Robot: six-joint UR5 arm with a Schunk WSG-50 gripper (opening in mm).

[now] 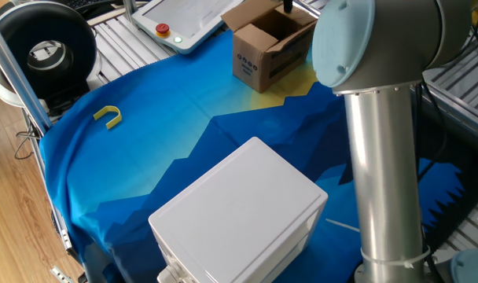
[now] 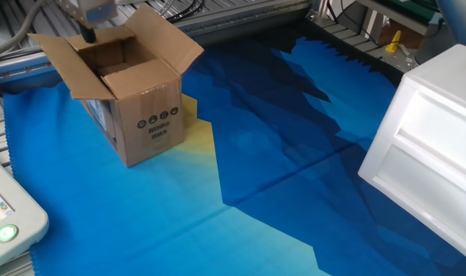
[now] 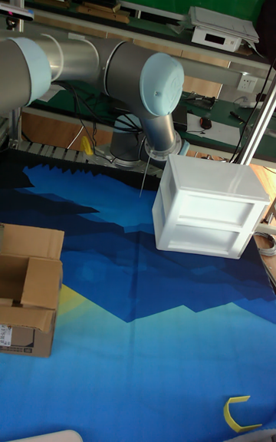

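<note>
An open cardboard box (image 2: 145, 126) stands on the blue cloth with its flaps spread. Only the lower end of my gripper (image 2: 88, 34) shows, at the upper left of exterior view 2, its dark tip by the box's back flap. In exterior view 1 that dark tip just enters the top edge above the box (image 1: 259, 67). Whether the fingers are apart or hold anything is not visible. A yellow U-shaped piece (image 1: 116, 121) lies on the cloth at the left. The white drawer unit (image 3: 208, 211) is upright, its drawers closed.
A tablet-like panel with a red stop button (image 1: 162, 30) lies beyond the cloth. A black round object (image 1: 46, 51) stands at the upper left. The arm's steel link (image 1: 384, 173) rises right of the drawer unit. The cloth between box and drawers is clear.
</note>
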